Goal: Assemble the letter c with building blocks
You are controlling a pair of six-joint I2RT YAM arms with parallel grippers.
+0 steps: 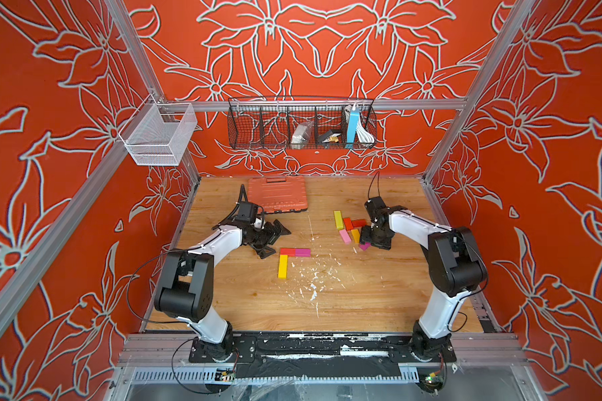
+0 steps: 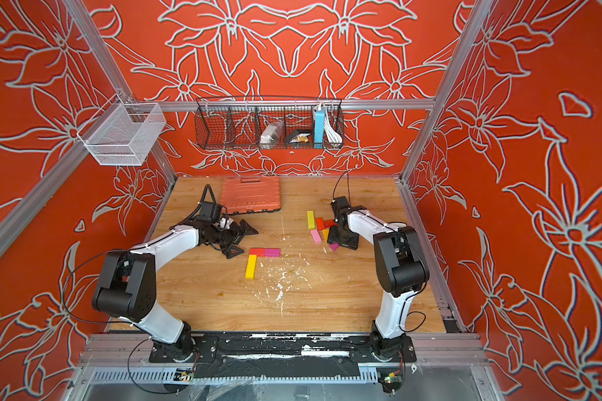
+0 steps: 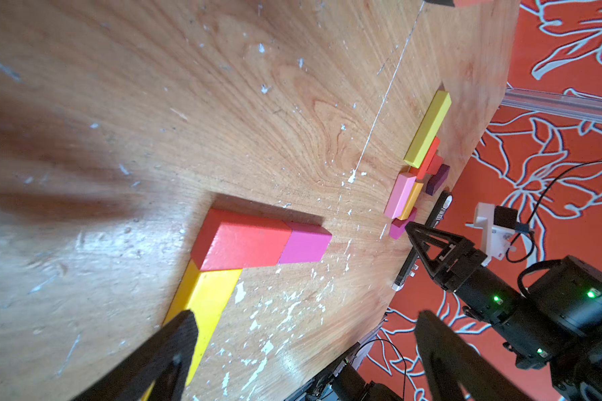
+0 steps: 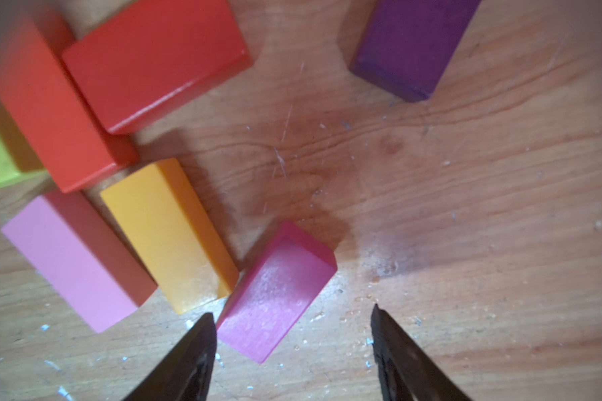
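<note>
A red block (image 3: 237, 237) with a magenta block (image 3: 305, 242) at its end and a yellow block (image 3: 204, 300) at a right angle form a corner shape. My left gripper (image 1: 273, 240) hovers beside it, open and empty. My right gripper is over the loose blocks, fingers apart, with a magenta block (image 4: 277, 287) just beyond them. Near that lie a pink block (image 4: 80, 260), an orange block (image 4: 170, 234), red blocks (image 4: 154, 63), a purple block (image 4: 414, 46) and a yellow-green block (image 3: 426, 127).
An orange plastic case (image 1: 276, 193) lies at the back left. A black wire basket (image 1: 261, 127) and a white one (image 1: 155, 143) hang on the walls. The front middle of the table (image 1: 341, 294) is clear apart from white scuffs.
</note>
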